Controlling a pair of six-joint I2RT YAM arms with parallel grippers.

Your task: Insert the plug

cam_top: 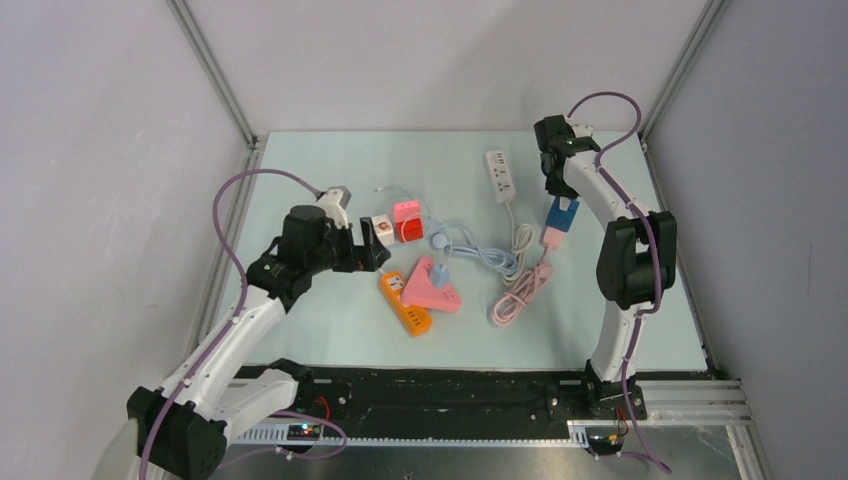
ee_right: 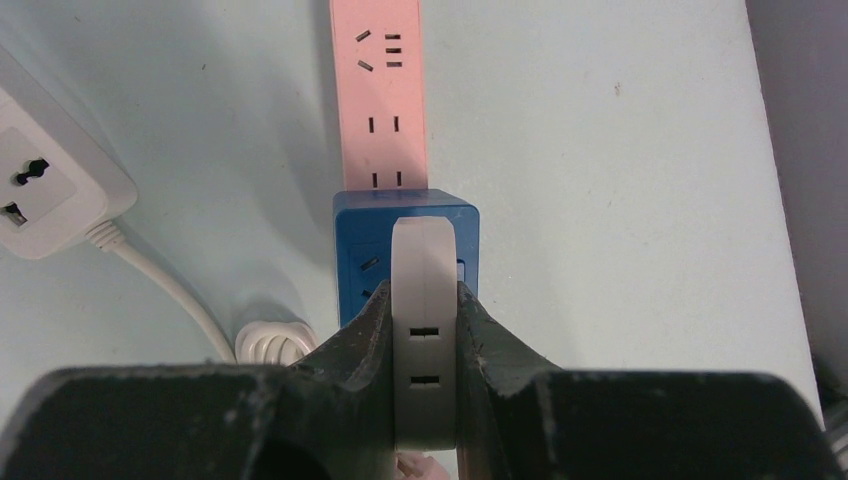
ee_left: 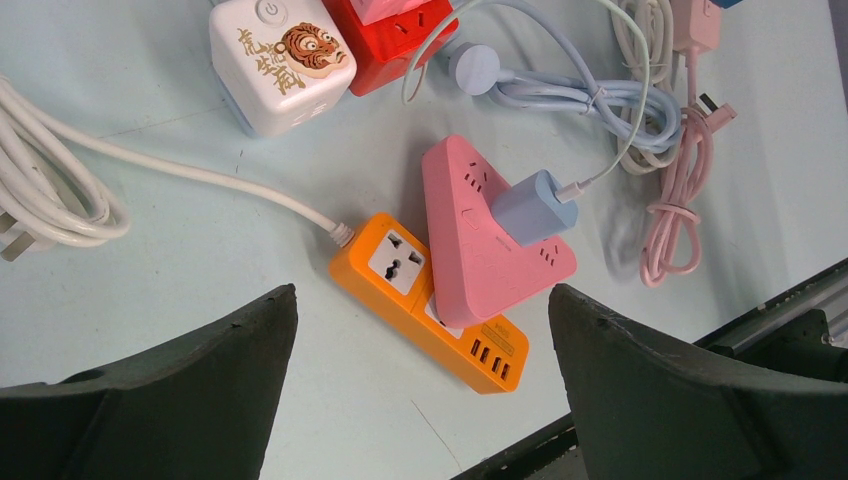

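A slim white charger (ee_right: 424,275) with two dark port slots stands between the fingers of my right gripper, which touch it on both sides. Directly below it lies a blue socket block (ee_right: 360,240), seated on a pink power strip (ee_right: 382,100); part of a slot shows left of the charger. The charger covers the rest of the block's face, and its prongs are hidden, so I cannot tell whether they are in. In the top view, the blue block (cam_top: 561,215) shows beside the right fingertips. My left gripper hangs open and empty over the table's left half.
A white power strip (cam_top: 499,175) lies left of the blue block. Mid-table are an orange strip (cam_top: 405,304), a pink triangular socket (cam_top: 430,289) with a light-blue plug, red and white cubes, and coiled cables (cam_top: 523,294). The table's right margin is clear.
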